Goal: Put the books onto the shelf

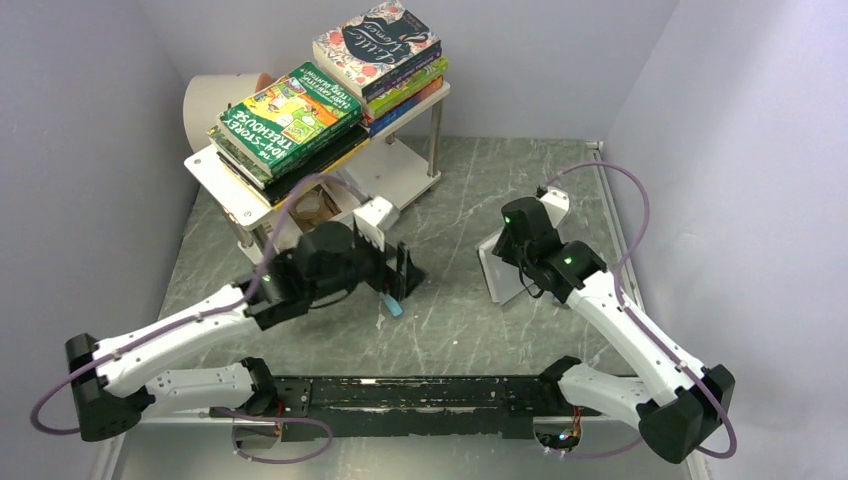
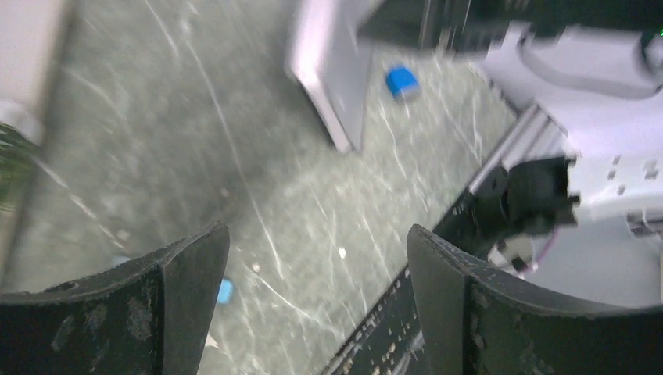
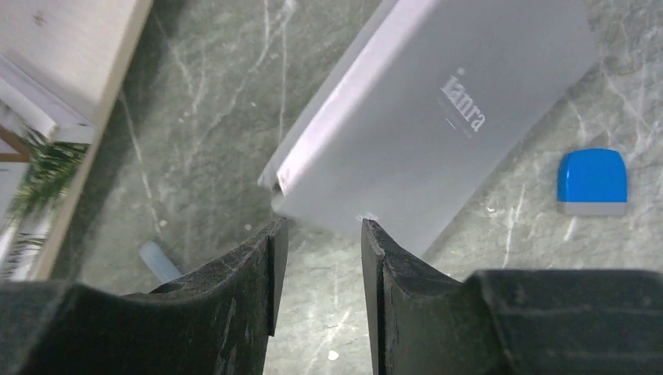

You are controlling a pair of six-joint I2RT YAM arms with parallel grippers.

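A grey file [image 1: 508,275] with a pale edge leans over the floor on the right, partly hidden by my right gripper [image 1: 512,245]. In the right wrist view the fingers [image 3: 262,269] stand apart at the lower end of the file [image 3: 469,101], with no grip on it visible. My left gripper [image 1: 404,275] is open and empty over mid-floor; its view shows the file [image 2: 340,86] ahead. On the shelf's top lie two piles of books: the green Treehouse book [image 1: 290,115] heads one, Little Women [image 1: 377,45] the other.
The white two-tier shelf [image 1: 205,172] stands at the back left. A blue strip [image 1: 392,304] lies under my left gripper, and a blue block [image 3: 593,178] rests beside the file. Floor between shelf and file is clear.
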